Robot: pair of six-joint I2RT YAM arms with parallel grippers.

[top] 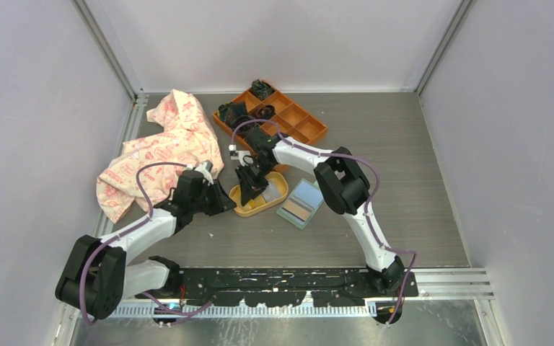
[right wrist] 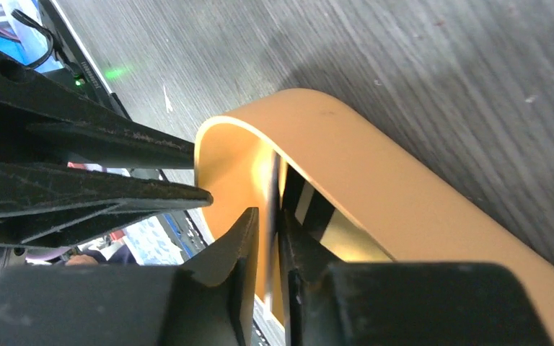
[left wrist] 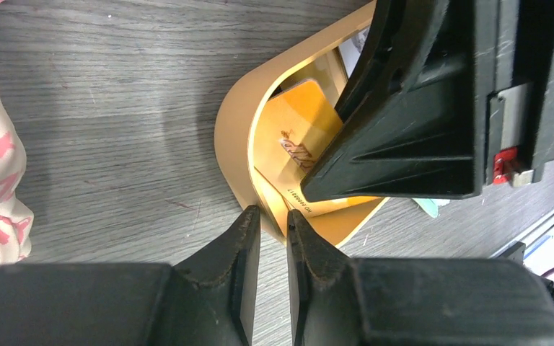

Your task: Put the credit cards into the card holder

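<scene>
The yellow oval tray (top: 284, 180) holds an orange card (left wrist: 306, 108), which leans inside its near end in the left wrist view. My left gripper is shut on the tray's rim. Inside the tray, my right gripper stands part open, its fingers (left wrist: 332, 180) over the orange card. In the right wrist view, a thin card edge (right wrist: 274, 194) runs upright between those fingers, with a gap beside it. A pale card (top: 271, 192) lies farther along the tray. The flat blue and beige card holder (top: 306, 193) lies on the table to the right.
Behind the arms, an orange compartment box (top: 310, 130) contains black items. Crumpled pink-patterned cloth (top: 166, 151) covers the left of the table. The table's right side (top: 404, 180) is otherwise clear.
</scene>
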